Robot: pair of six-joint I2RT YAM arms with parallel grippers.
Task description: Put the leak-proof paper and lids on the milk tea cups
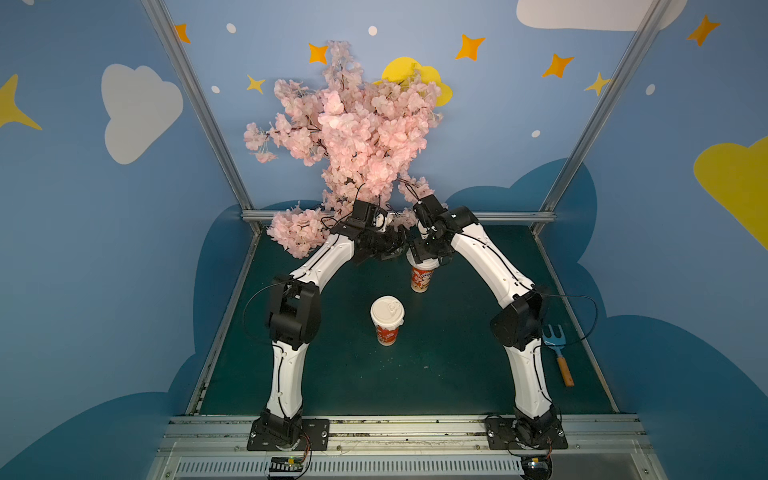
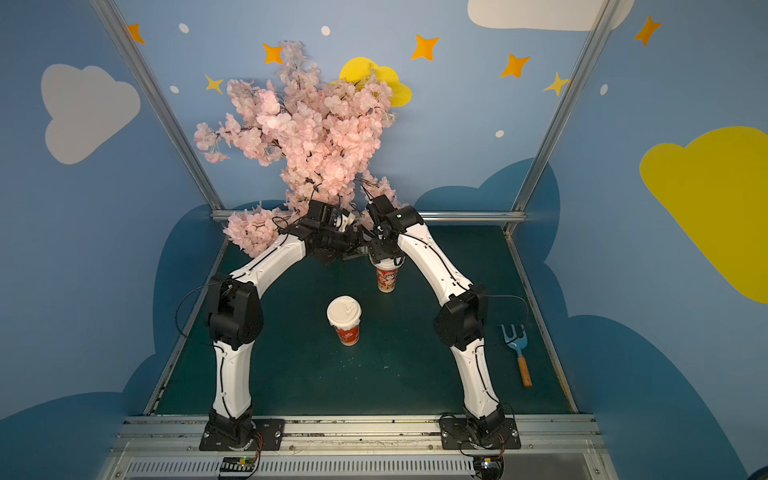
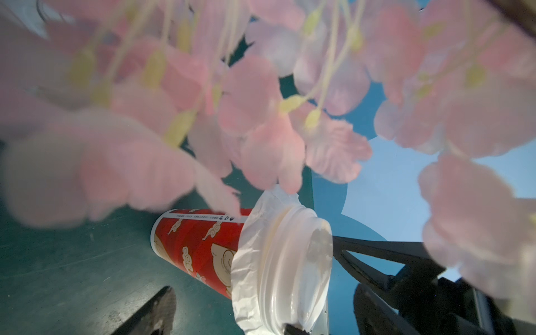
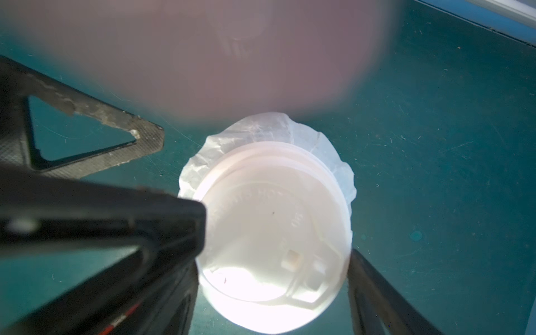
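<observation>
Two red milk tea cups with white lids stand upright on the dark green table. The far cup (image 1: 421, 279) is under my right gripper, whose open fingers are on either side of its lid (image 4: 268, 223). White leak proof paper (image 4: 268, 128) shows around that lid's rim, crinkled. In the left wrist view the same paper (image 3: 251, 290) flares out between lid and cup body. My left gripper is open just left of the far cup. Closer to the front, the near cup (image 2: 348, 332) has its lid on, with a white edge beneath it.
Pink artificial blossoms (image 1: 360, 136) hang at the back and crowd both wrist views. A blue fork with a wooden handle (image 1: 560, 356) lies at the right edge. Free table (image 1: 448, 368) surrounds the near cup.
</observation>
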